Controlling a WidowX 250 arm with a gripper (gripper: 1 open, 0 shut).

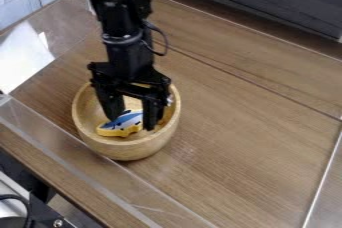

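Observation:
A wooden bowl [124,144] stands on the table at left of centre. Inside it lies a yellow and blue toy [120,126], partly hidden by my black gripper [131,112], which hangs down into the bowl with its fingers apart over and beside the toy. Whether anything touches the toy is hard to tell.
The wooden table [247,142] is clear to the right and behind the bowl. A white sheet [20,52] is at the left edge, and a dark wall runs along the back.

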